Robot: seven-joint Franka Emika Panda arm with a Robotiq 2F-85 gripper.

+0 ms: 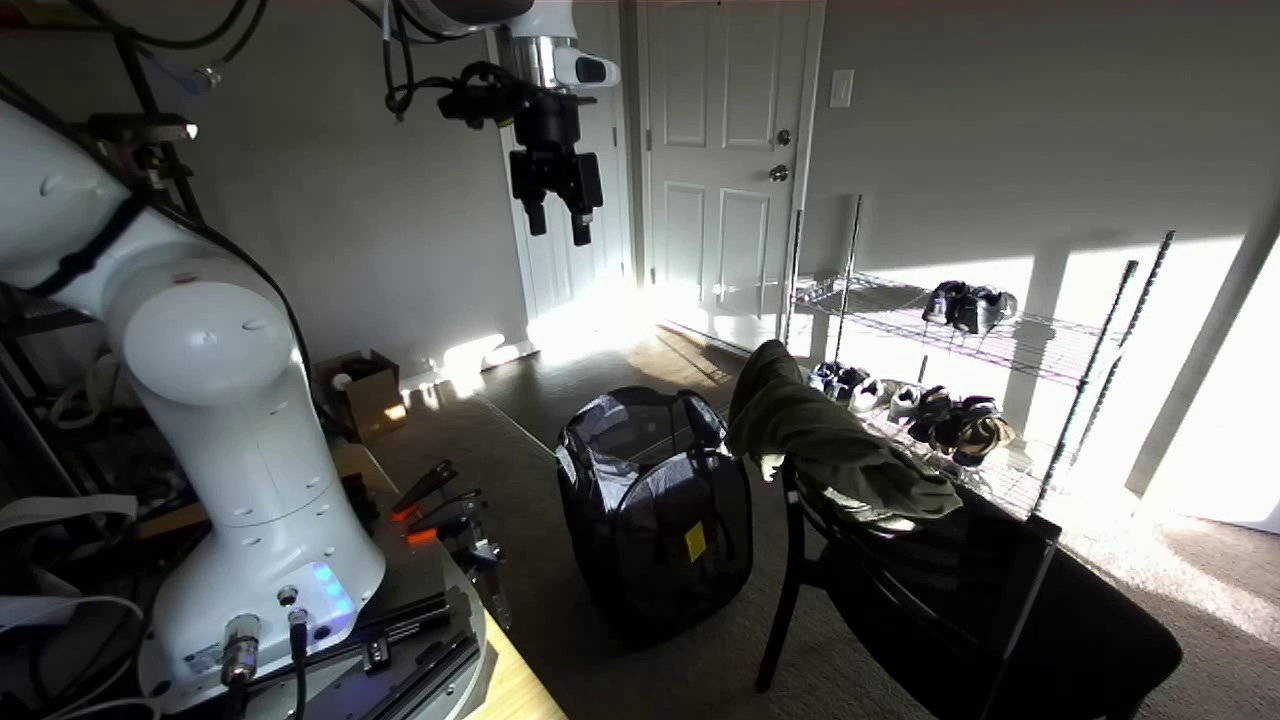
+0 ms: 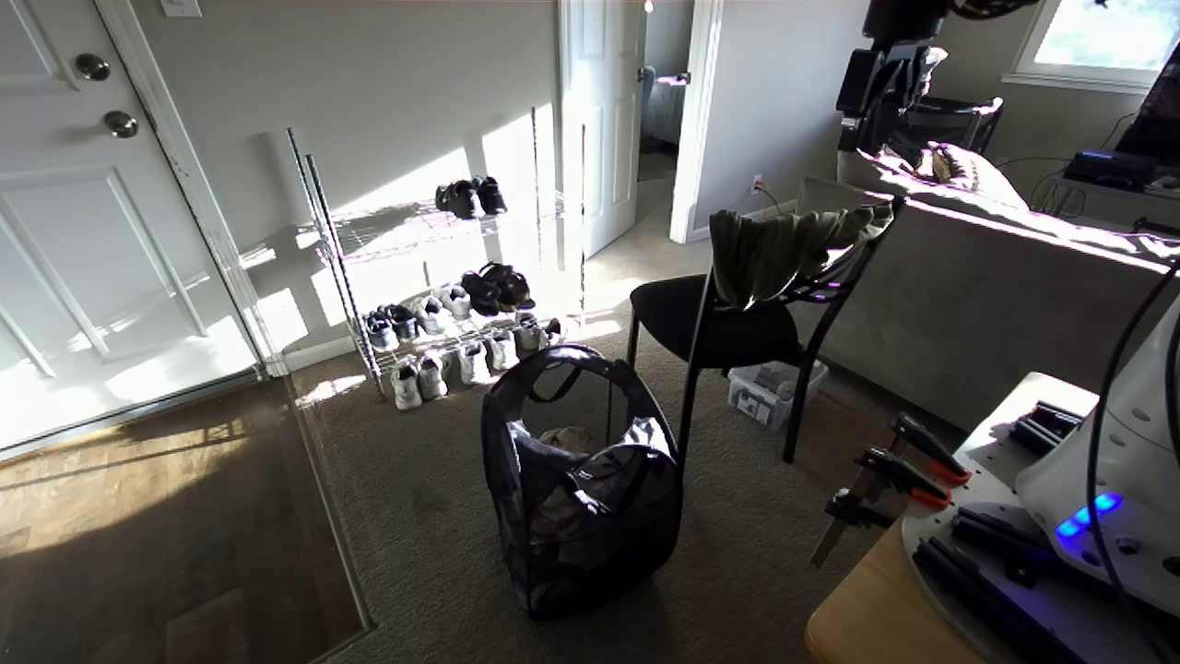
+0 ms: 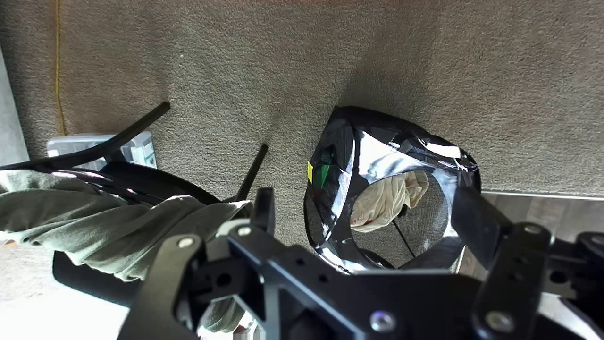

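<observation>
High above the floor, my gripper points downward and stands open, its fingers wide apart with nothing between them. In the wrist view a black mesh hamper lies beneath the fingers, with a pale cloth inside it. An olive-green garment is draped over the backrest of a black chair beside the hamper. From the wrist, this garment appears at lower left, partly hidden by a finger.
A wire rack with several pairs of shoes stands by the wall. Clamps stick out from the table edge near the robot base. A clear plastic box sits on the floor by the chair. Carpet around the hamper is mostly bare.
</observation>
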